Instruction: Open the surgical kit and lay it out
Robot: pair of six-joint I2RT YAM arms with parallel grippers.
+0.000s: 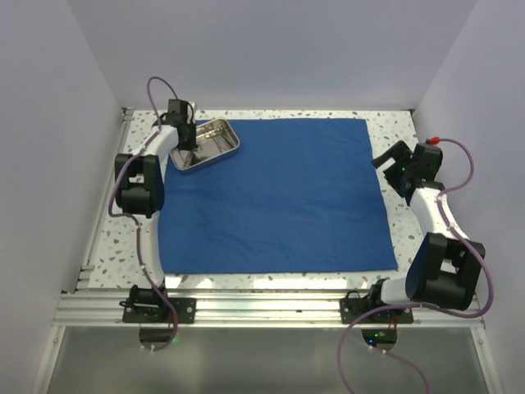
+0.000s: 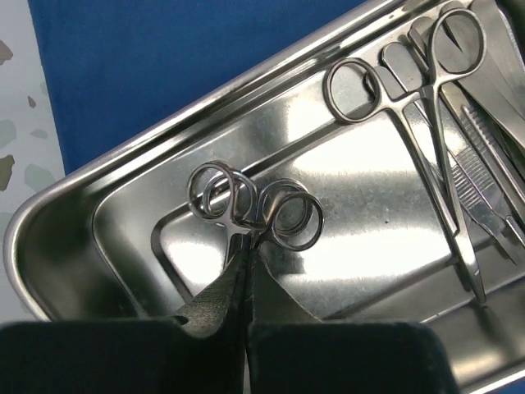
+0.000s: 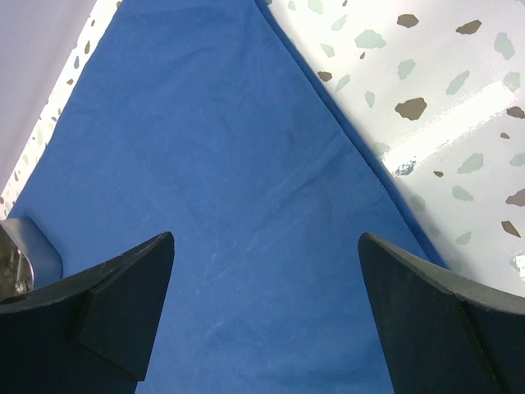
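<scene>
A metal tray (image 1: 209,161) sits at a slant on the back left of the blue cloth (image 1: 279,205). Inside it, two pairs of ring handles of scissor-like instruments (image 2: 215,190) lie right at the tips of my left gripper. Its fingers are closed together over the shanks; whether any metal is pinched between them I cannot tell. Another ring-handled instrument (image 2: 447,185) rests farther right in the tray, beside tweezers and flat-handled tools (image 2: 484,107). My right gripper stands open and empty above the cloth's right edge.
Most of the cloth is bare, from its middle to the front edge. Speckled tabletop (image 3: 459,123) shows along the right side. Part of the metal tray (image 3: 33,254) appears at the left edge of the right wrist view.
</scene>
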